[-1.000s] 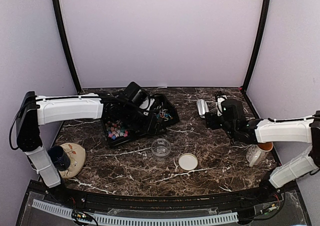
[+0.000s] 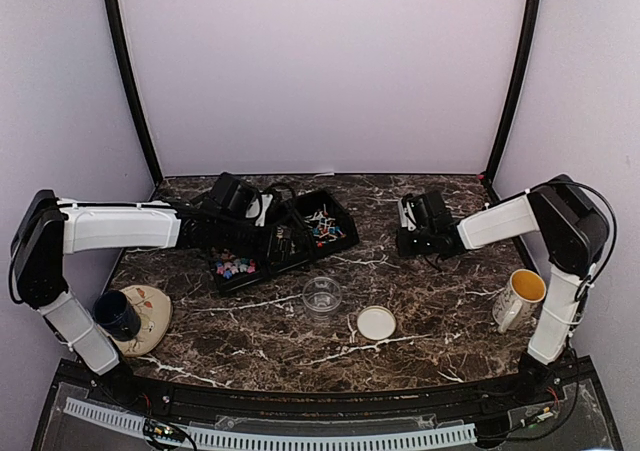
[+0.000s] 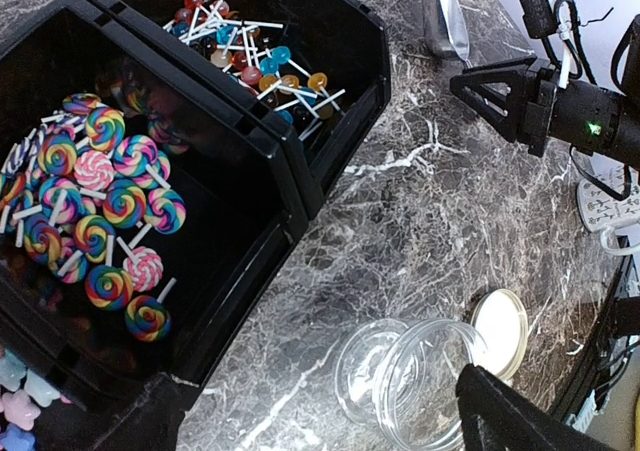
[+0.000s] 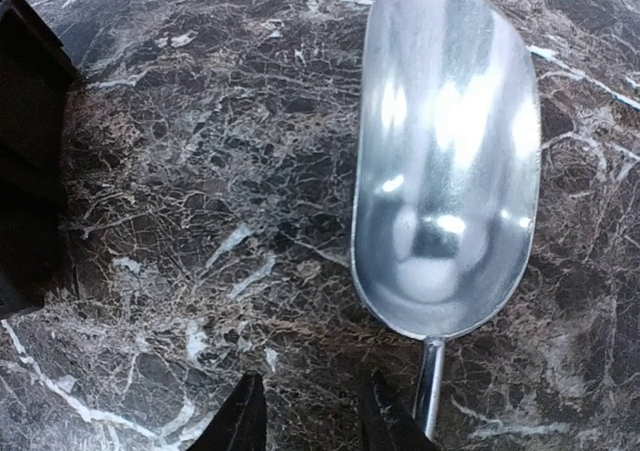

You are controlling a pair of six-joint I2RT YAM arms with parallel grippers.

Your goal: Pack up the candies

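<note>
A metal scoop lies on the marble table, its thin handle pointing toward my right gripper. The handle runs just outside the right-hand finger, not between the fingers, which are parted with nothing between them. My left gripper hangs open and empty over the black candy tray. In the left wrist view the tray holds swirl lollipops, ball lollipops and star-shaped candies in separate compartments. The clear round jar stands empty in front of the tray, with its lid lying beside it.
A yellow-lined mug stands at the right, below the right arm. To the left, a dark cup sits on a round plate. Bare table lies between the tray and the right gripper, and around the lid.
The right gripper has moved left over the scoop's handle end. The left gripper moved left over the tray.
</note>
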